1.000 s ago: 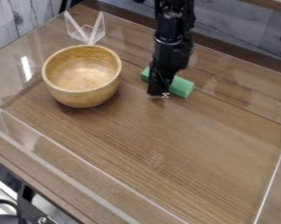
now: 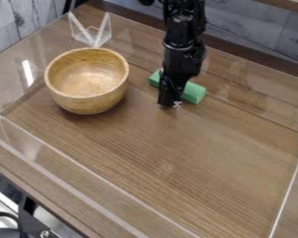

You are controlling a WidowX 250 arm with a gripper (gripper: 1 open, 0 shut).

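The black robot arm reaches down from the top centre of the camera view, its gripper [image 2: 174, 97] low over the table beside a green block [image 2: 189, 92]. The gripper is shut, and its tip partly covers the block's left part. Whether it touches the block is hard to tell. A large light-wooden bowl [image 2: 86, 82] stands to the left.
The wooden table [image 2: 176, 177] is clear in front and to the right. A clear acrylic object [image 2: 93, 31] stands at the back left. Cables show at the bottom-left corner, off the table's edge.
The arm and gripper have shifted very slightly; the green block and bowl look to be in nearly the same places.
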